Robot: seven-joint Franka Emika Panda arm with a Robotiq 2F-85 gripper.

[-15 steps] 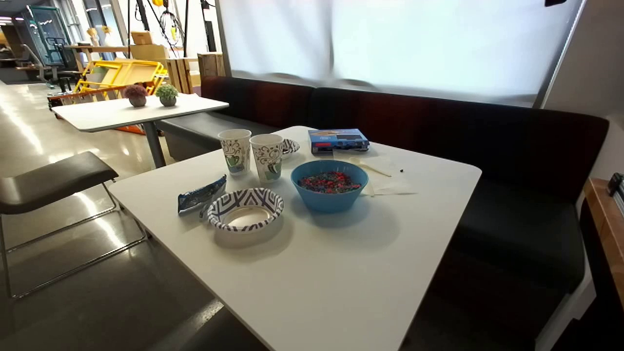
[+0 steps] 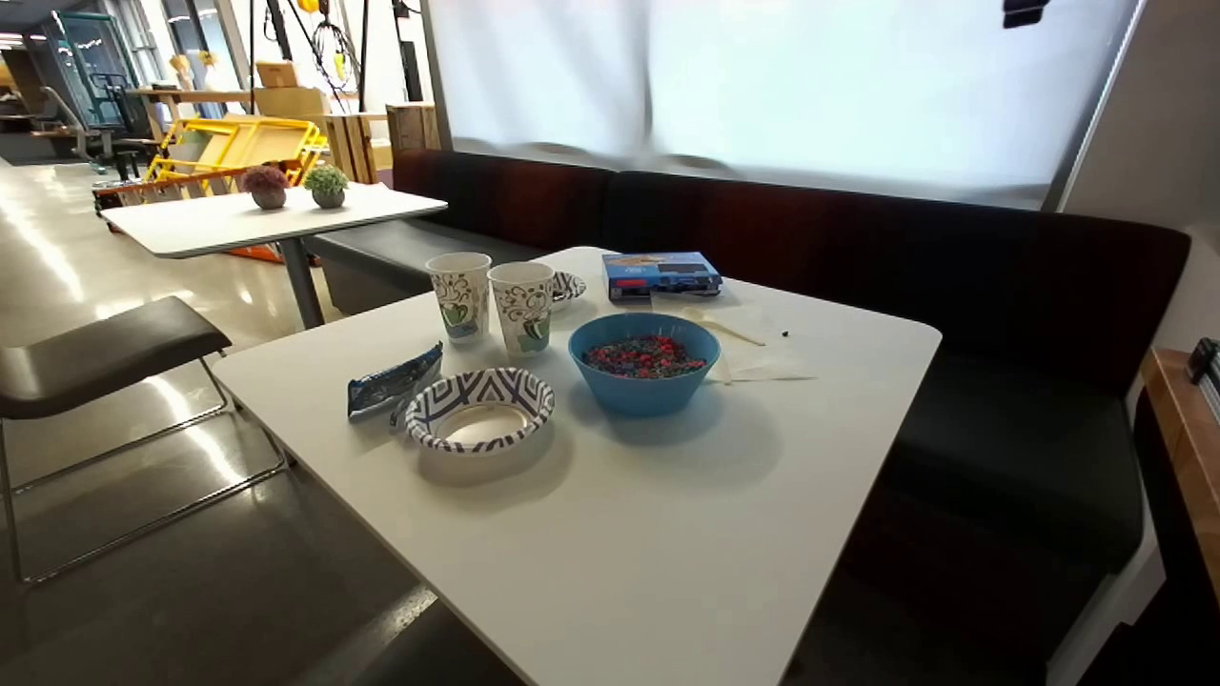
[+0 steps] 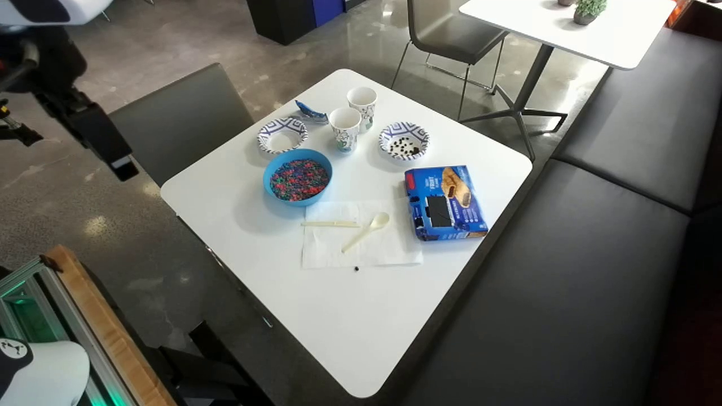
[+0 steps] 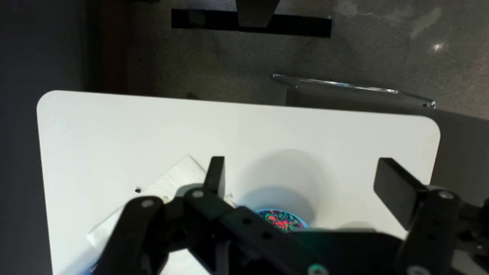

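High above the table, my gripper is open, its two fingers wide apart and nothing between them. It also shows at the upper left of exterior view 2, away from the tabletop objects. A blue bowl [image 3: 298, 177] full of small coloured pieces stands on the white table [image 3: 342, 325]; my gripper's body hides most of it in the wrist view. Beside the bowl is an empty patterned paper bowl [image 2: 480, 412]. Another paper bowl [image 3: 404, 141] holds small dark bits. Two patterned paper cups [image 3: 346, 128] stand upright between the paper bowls.
A blue box [image 3: 447, 203] lies on the table near the bench [image 3: 575, 270]. A pale spoon [image 3: 369, 230] and a thin stick [image 3: 330, 224] rest on a white napkin [image 3: 325, 250]. A dark blue wrapper [image 2: 395, 381] lies by the empty paper bowl. The table's near part is clear.
At the top right of exterior view 1, the dark tip of the arm has come slightly left and lower. The objects on the table have not moved.
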